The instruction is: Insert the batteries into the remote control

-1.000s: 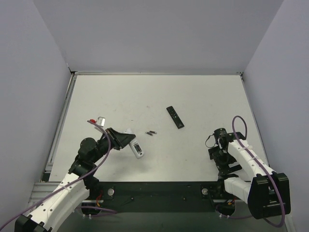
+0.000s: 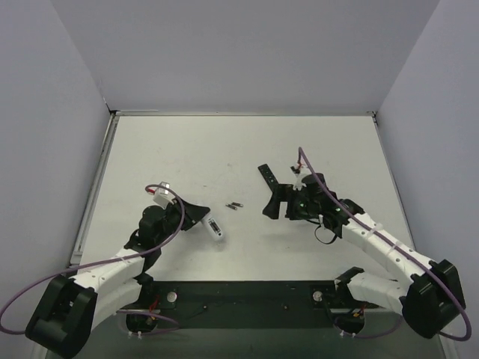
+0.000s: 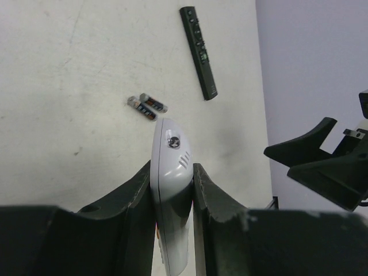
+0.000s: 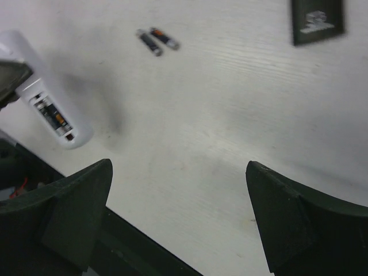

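Observation:
The white remote [image 2: 214,229] [image 4: 80,129] is gripped in my left gripper [image 2: 196,212], its open battery compartment [image 4: 53,115] showing batteries inside in the right wrist view. Two loose batteries [image 2: 231,206] [image 3: 142,109] [image 4: 164,38] lie side by side on the table beyond it. My right gripper [image 2: 277,202] stands open above the table, right of the loose batteries, with nothing between its fingers.
A dark second remote [image 2: 266,173] [image 3: 198,52] [image 4: 316,23] lies behind the right gripper. The white table [image 2: 179,142] is clear at the back and far left. Its dark front edge [image 2: 247,295] runs below both arms.
My right arm has swung from the far right front corner leftward and back to near the batteries and dark remote. The left gripper, still holding the white remote, has moved only slightly.

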